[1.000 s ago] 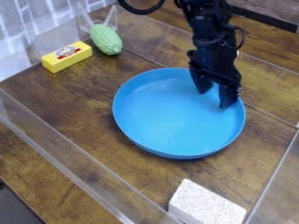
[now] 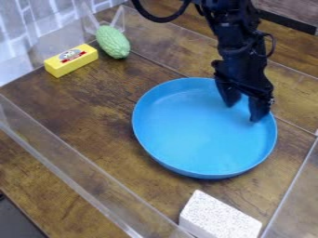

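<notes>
A large round blue plate (image 2: 199,135) lies on the wooden table. My black gripper (image 2: 244,93) comes down from the top and rests over the plate's back right part, its fingertips at or inside the rim. The dark fingers overlap, so I cannot tell whether they are open or shut, or whether anything is between them.
A yellow box (image 2: 71,60) lies at the back left, with a green corn-like object (image 2: 112,42) beside it. A white block (image 2: 218,216) sits at the front right. The left middle of the wooden table (image 2: 81,121) is clear.
The plate has slid to the right and slightly toward the front, and my gripper has moved right along with it. The box, green object and white block stay put.
</notes>
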